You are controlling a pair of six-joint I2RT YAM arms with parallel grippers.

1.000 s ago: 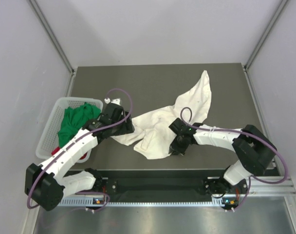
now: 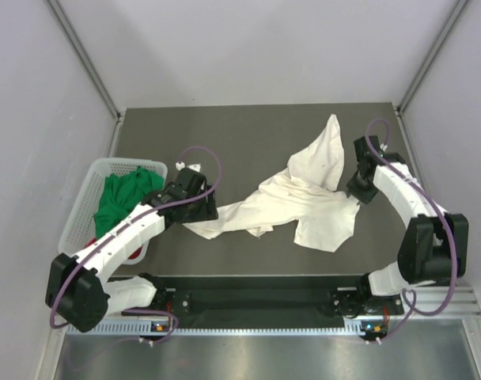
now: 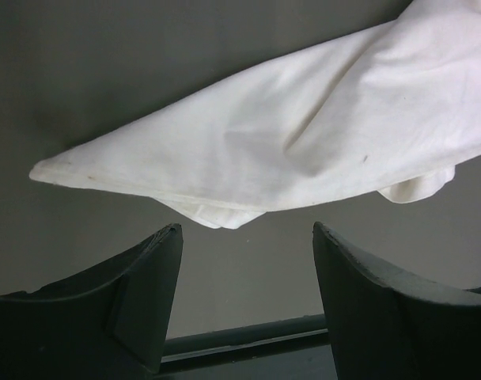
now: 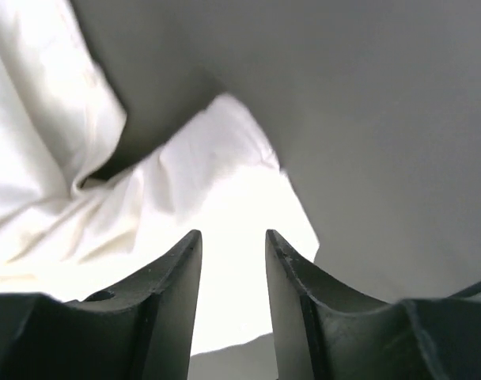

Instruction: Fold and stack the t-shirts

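A white t-shirt (image 2: 288,196) lies crumpled and spread across the middle of the table. One part points to the back right, and a broad flap reaches toward the front right. My left gripper is wide open over the shirt's narrow left end (image 3: 185,150), with no cloth between its fingers. At the right edge of the cloth, my right gripper (image 2: 357,195) stands just over the flap. Its fingers (image 4: 181,273) are part open, and the shirt's corner (image 4: 236,131) lies beyond their tips, apparently free of them.
A white basket (image 2: 76,207) at the left holds a green cloth (image 2: 126,198) and something red (image 2: 90,245). Bare table (image 2: 217,142) stretches behind the shirt. The table's front edge runs close to the flap.
My right gripper has swept from the middle front to the right and back, and the shirt's front flap has been drawn right with it. The fingers now stand apart. My left arm has barely moved.
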